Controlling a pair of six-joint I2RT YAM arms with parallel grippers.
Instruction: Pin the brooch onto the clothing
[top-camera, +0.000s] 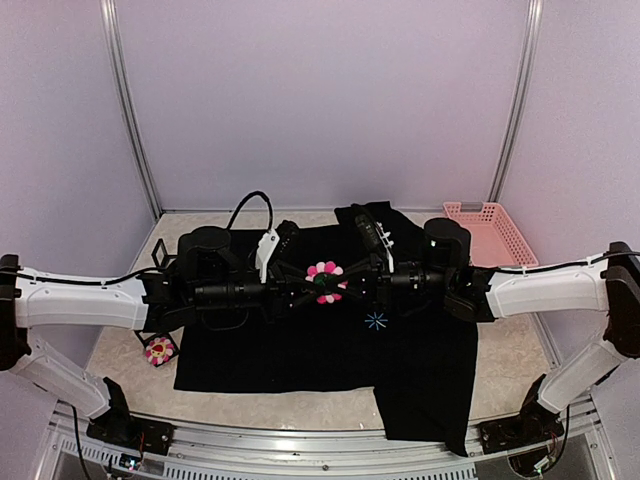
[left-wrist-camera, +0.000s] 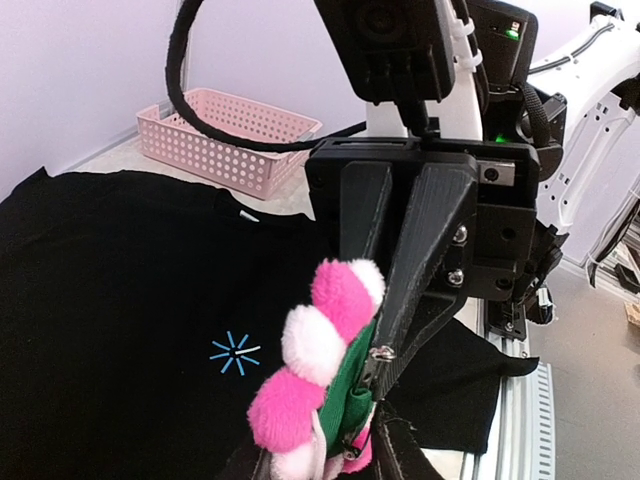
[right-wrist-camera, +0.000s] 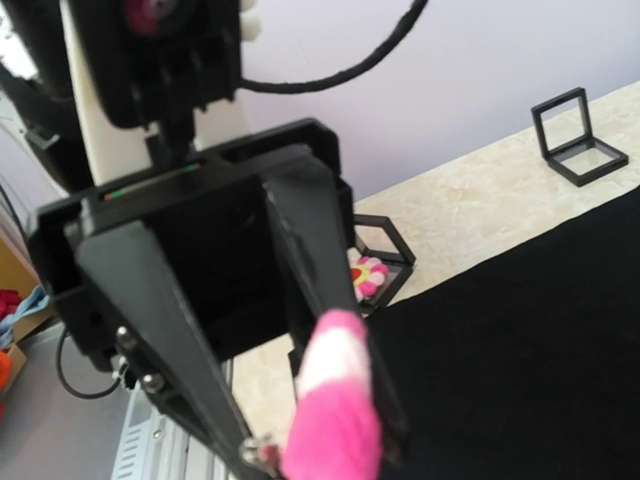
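Note:
A flower brooch with pink and white plush petals (top-camera: 324, 268) and a green back (left-wrist-camera: 347, 385) hangs above the black garment (top-camera: 270, 360). In the left wrist view, my right gripper is shut on the brooch from behind, by its metal pin. My left gripper (top-camera: 298, 288) faces it from the other side. Its fingers (right-wrist-camera: 160, 310) stand apart in the right wrist view, with the petals near their tips. The exact contact there is hard to make out. The garment lies spread flat on the table below both grippers.
A blue starburst mark (top-camera: 375, 321) lies on the garment. At the back right stands a pink basket (top-camera: 495, 232). Another flower brooch (top-camera: 159, 350) sits in a black frame at the left; a second frame (right-wrist-camera: 580, 140) stands open farther back.

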